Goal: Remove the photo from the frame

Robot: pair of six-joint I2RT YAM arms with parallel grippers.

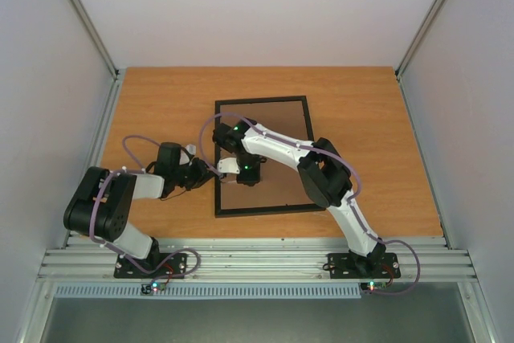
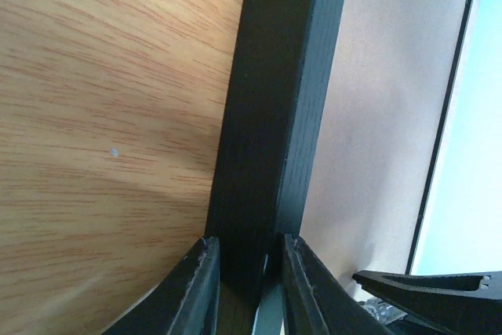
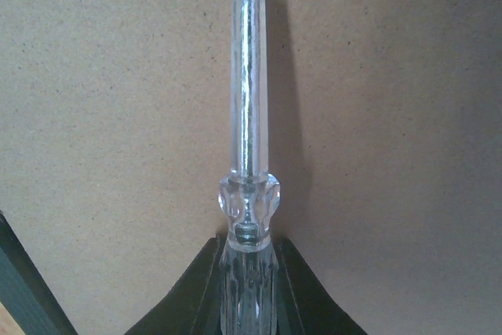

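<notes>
The black frame (image 1: 268, 211) lies back side up on the table, its brown backing board (image 1: 281, 182) showing inside. My left gripper is at the frame's left bar (image 2: 267, 76), one finger on each side of the black wood at the bottom of the left wrist view, part open. My right gripper is shut on a clear-handled screwdriver (image 3: 248, 92), held over the backing board near the frame's left side, with its metal shaft pointing away from the gripper.
Bare wooden table (image 1: 377, 134) surrounds the frame at the back and right. White walls bound the workspace on the back and both sides.
</notes>
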